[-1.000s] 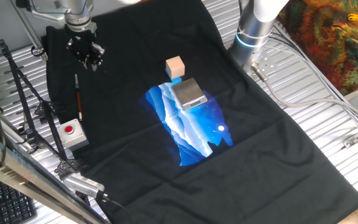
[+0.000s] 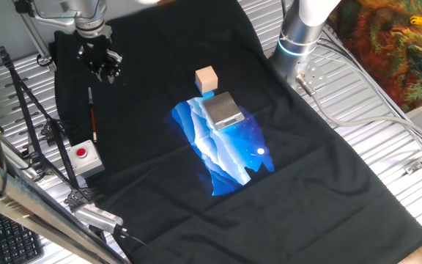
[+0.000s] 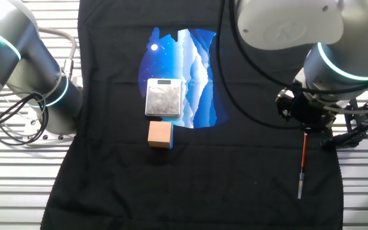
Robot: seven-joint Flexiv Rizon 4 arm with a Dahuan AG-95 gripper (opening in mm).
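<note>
My gripper (image 2: 107, 72) hangs at the top left of exterior view 1, over the dark cloth. In exterior view 2 the same gripper (image 3: 304, 114) is at the right, partly behind the arm and its cables; its fingers are too dark and small to read. A thin brush (image 2: 92, 116) with an orange-brown handle lies close to it. Well apart from the gripper, a wooden cube (image 2: 206, 78) sits beside a flat silver scale (image 2: 223, 109). The scale has a small dark display (image 3: 164, 82) and rests on a blue mountain-and-moon picture (image 3: 197, 96).
A grey box with a red button (image 2: 82, 153) stands at the cloth's left edge, near a black metal frame (image 2: 39, 117). The arm's base column (image 2: 296, 48) rises at the upper right. Much of the black cloth (image 2: 299, 213) is bare.
</note>
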